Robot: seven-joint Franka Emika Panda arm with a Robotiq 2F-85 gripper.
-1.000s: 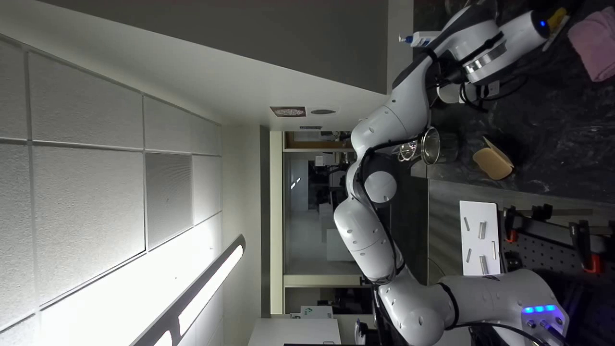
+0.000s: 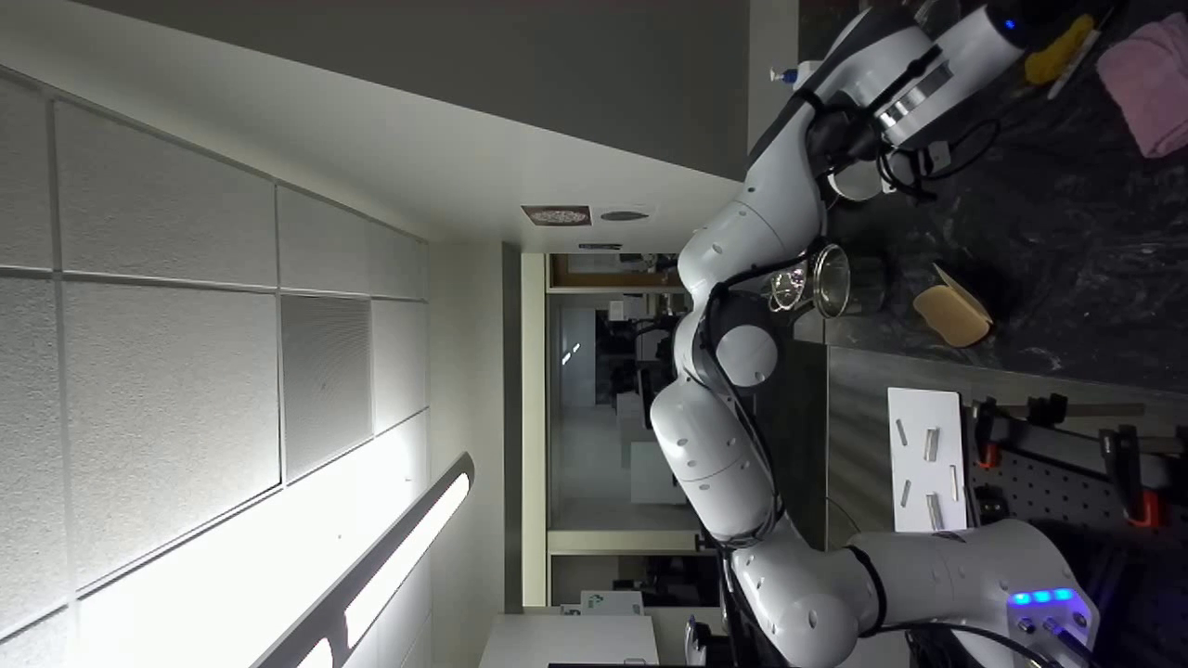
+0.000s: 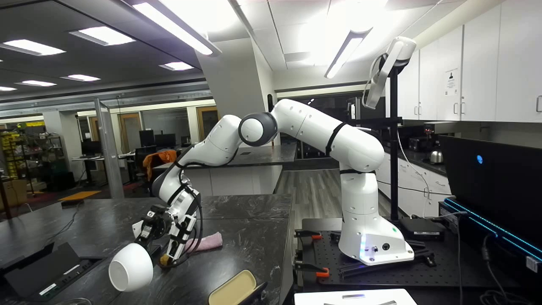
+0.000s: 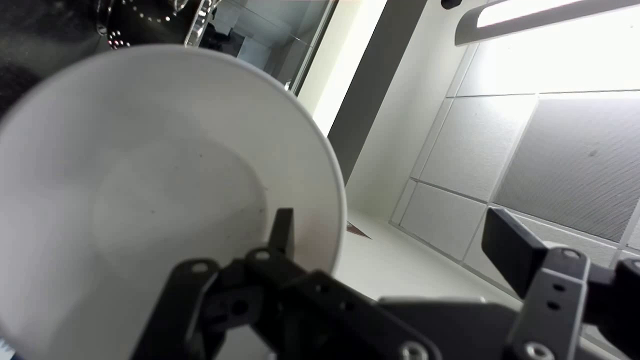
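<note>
A white cup (image 4: 180, 180) fills the left of the wrist view, its wide mouth facing the camera and its inside empty. My gripper is open: one fingertip (image 4: 285, 228) shows against the cup's inside near the rim, while the other finger (image 4: 510, 246) stands well outside it. The cup's near rim lies between the two, with a wide gap to the outer finger. In exterior view 2 the white cup (image 3: 133, 267) is tilted on its side beside the hand; whether it touches the table cannot be told.
A pink cloth (image 3: 206, 242) lies behind the hand. Nearer the table edge stands a tan open container (image 3: 233, 289). Dark folded equipment (image 3: 48, 269) is at the left. In exterior view 1, a clear glass container (image 2: 832, 280) stands near the cup. Bare black tabletop (image 2: 1036, 245) surrounds these.
In exterior view 1 the hand has moved left in the picture, which is upward in the room. The visible part of the white cup has shifted slightly the same way.
</note>
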